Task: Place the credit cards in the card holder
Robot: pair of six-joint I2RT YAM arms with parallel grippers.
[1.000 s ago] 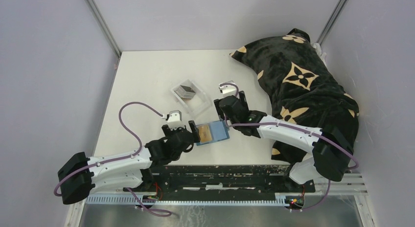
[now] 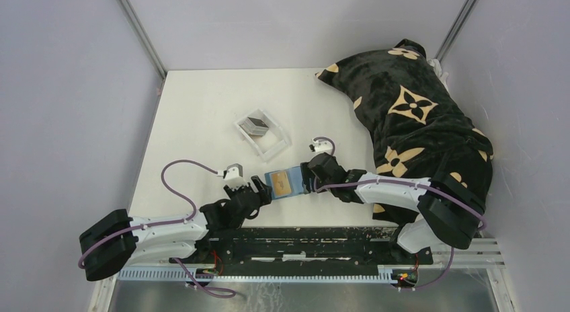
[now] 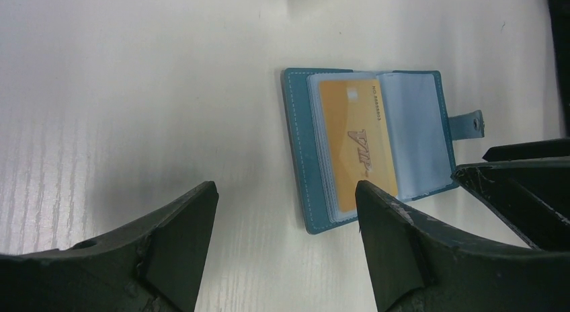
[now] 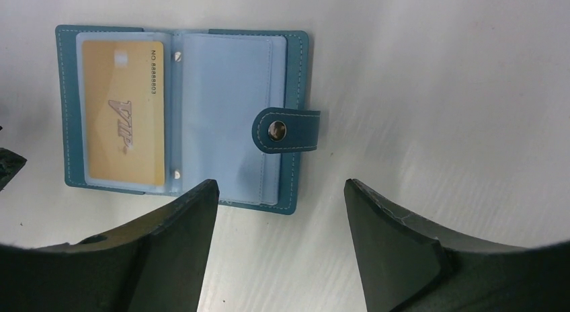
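The blue card holder (image 4: 232, 103) lies spread open, flat on the table between my two grippers. A gold card (image 4: 121, 117) sits in its left-hand pocket, and the right-hand side shows only pale blue leaves. A strap with a snap (image 4: 289, 130) sticks out from the right edge. My left gripper stands open by the holder's left edge, with nothing between its fingers. At the holder's right edge is my right gripper, open and empty, its left finger near the lower right part of the holder. Grey cards (image 2: 255, 127) stand in the white tray.
The white tray (image 2: 277, 148) lies just behind the holder. A dark patterned cloth (image 2: 410, 117) is heaped along the table's right side. The table's left and back areas are clear.
Both grippers have come toward the front of the table. The right one has travelled farther, from behind the holder to its right edge. Holder and tray have stayed put.
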